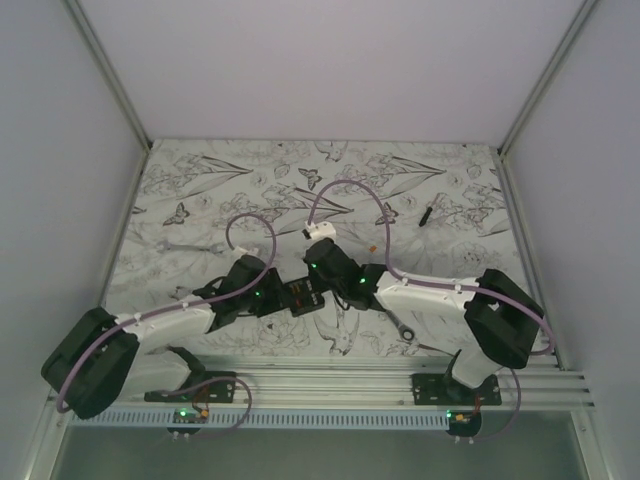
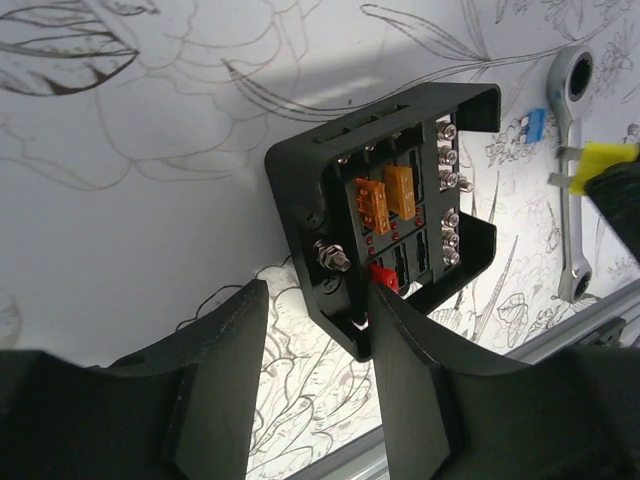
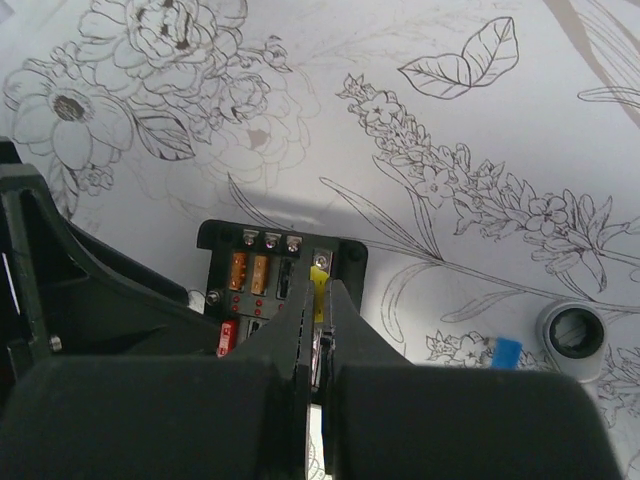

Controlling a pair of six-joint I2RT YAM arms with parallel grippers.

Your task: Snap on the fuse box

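Note:
The black fuse box (image 1: 304,299) lies at the table's middle. In the left wrist view it (image 2: 310,190) carries orange fuses (image 2: 398,192), a red fuse (image 2: 384,276) and rows of studs. My left gripper is beside its near side, fingers apart with nothing clearly between them. My right gripper is shut on a yellow fuse (image 3: 319,282), which is over the box's stud row in the right wrist view; whether it touches cannot be told.
A wrench (image 2: 571,224) and a small blue piece (image 3: 505,353) lie right of the box. A black marker (image 1: 428,213) lies at the back right. The back edge of the table is clear.

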